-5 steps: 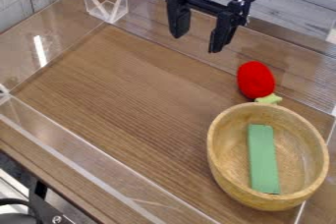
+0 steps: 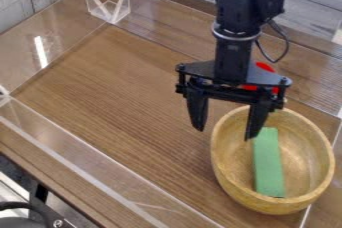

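Observation:
The black gripper [image 2: 230, 102] stands open, its two fingers spread over the upper left rim area of a large tan bowl [image 2: 237, 184] at the lower right. A green bar [image 2: 267, 164] lies inside the bowl, below and right of the gripper. A red object [image 2: 265, 74] sits behind the gripper and is mostly hidden by it.
The wooden table [image 2: 100, 122] is clear across the left and middle. A white wire-like object [image 2: 104, 2] stands at the back left. Raised edges run along the back and left of the surface.
The gripper has come forward from the back of the table toward the bowl and lower in the view, now covering much of the red object.

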